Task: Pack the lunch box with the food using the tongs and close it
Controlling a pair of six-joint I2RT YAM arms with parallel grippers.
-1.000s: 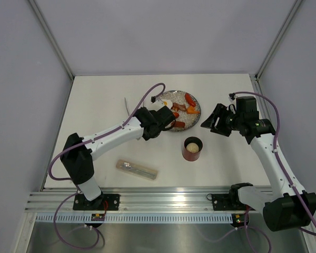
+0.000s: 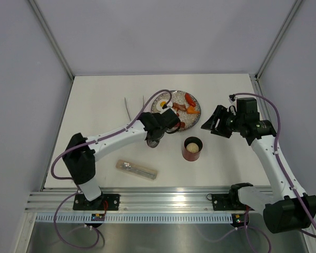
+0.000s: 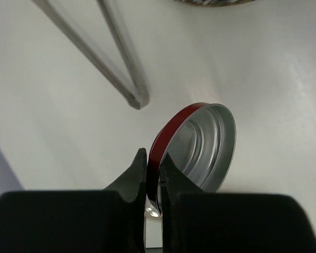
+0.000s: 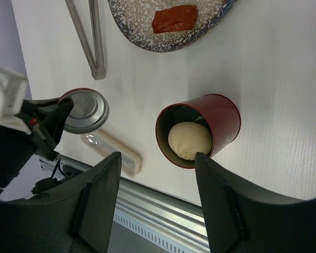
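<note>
A red-rimmed metal lid is in my left gripper, which is shut on its rim; in the top view that gripper is left of the red container. The red container holds a pale round food, seen in the right wrist view. A speckled plate with egg, sausages and other food pieces lies at the back. My right gripper stands open right of the plate, with nothing between its fingers.
Metal tongs lie left of the plate. A long narrow case with cutlery is at the front left. The table's right part and far left are clear.
My left gripper has shifted slightly right and forward, and more of the lid now shows below it in the top view. The right arm looks almost unchanged.
</note>
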